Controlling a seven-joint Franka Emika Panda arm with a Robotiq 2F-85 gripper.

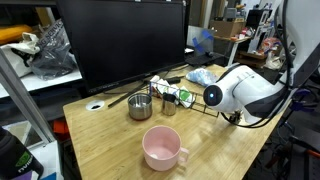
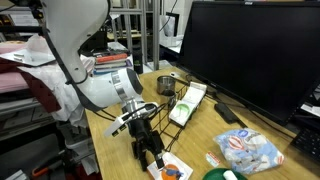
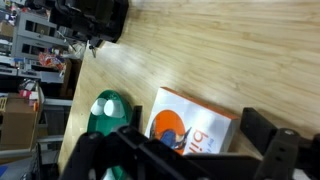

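A small white box with an orange-and-blue print [image 3: 190,122] lies on the wooden table. In the wrist view it shows between the two dark fingers of my gripper, which is open. The fingers stand apart from each other, with the near part of the box hidden low in the frame. From the second exterior view, the gripper [image 2: 148,157] is low over the table, right at the left edge of the white-and-orange box [image 2: 171,168]. Whether the fingers touch the box cannot be told.
Close to the box is a green bowl [image 3: 108,122] with white things in it. A wire rack [image 1: 201,104] stands behind the arm. A pink mug [image 1: 162,147] and a metal pot [image 1: 140,106] are farther left. A plastic bag [image 2: 248,148] lies before the monitor [image 2: 260,62].
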